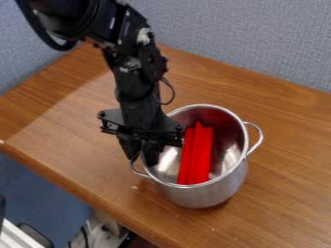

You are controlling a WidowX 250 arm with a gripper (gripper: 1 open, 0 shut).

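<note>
My gripper (142, 150) hangs from the black arm over the left rim of a steel pot (211, 189), its fingertips low by that rim near the left handle. Whether they hold the rim or anything else is hard to tell. A long red object (195, 152) lies inside the pot, to the right of my fingers.
The wooden table (278, 116) is clear to the left, behind and right of the pot. Its front left edge runs close below the pot, with blue floor and some white and dark items beyond. A grey wall stands at the back.
</note>
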